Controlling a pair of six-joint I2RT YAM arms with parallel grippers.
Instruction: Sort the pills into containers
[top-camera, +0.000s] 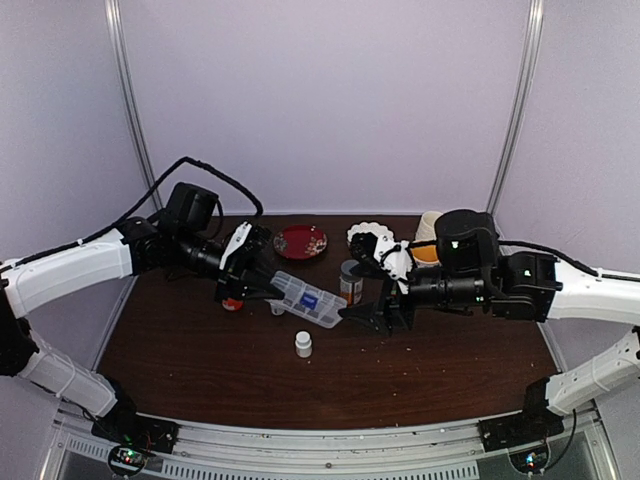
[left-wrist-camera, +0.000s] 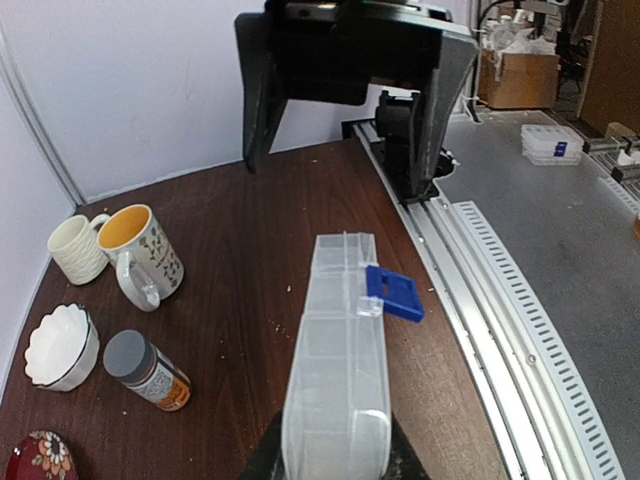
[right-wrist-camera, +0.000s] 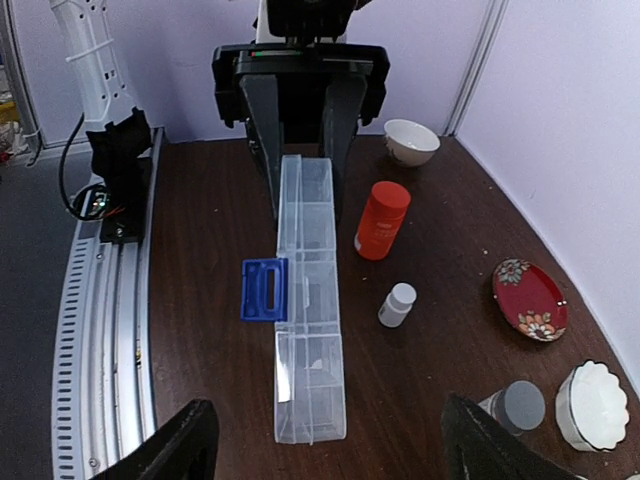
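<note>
A clear compartment pill organizer (top-camera: 308, 300) hangs in the air, with a blue latch or lid (left-wrist-camera: 394, 294) standing out from its side in both wrist views. My left gripper (top-camera: 270, 290) is shut on its left end. My right gripper (top-camera: 365, 315) stands open near the organizer's other end, its fingertips apart from it in the wrist views. Below are a small white bottle (top-camera: 303, 344), another white bottle (right-wrist-camera: 397, 305), a red container (right-wrist-camera: 381, 220) and a grey-lidded jar (top-camera: 350, 282). No loose pills can be made out clearly.
A red floral plate (top-camera: 300, 241), a white scalloped bowl (right-wrist-camera: 593, 405) and two mugs, one orange inside (left-wrist-camera: 142, 262), stand along the back. The front of the wooden table is mostly clear.
</note>
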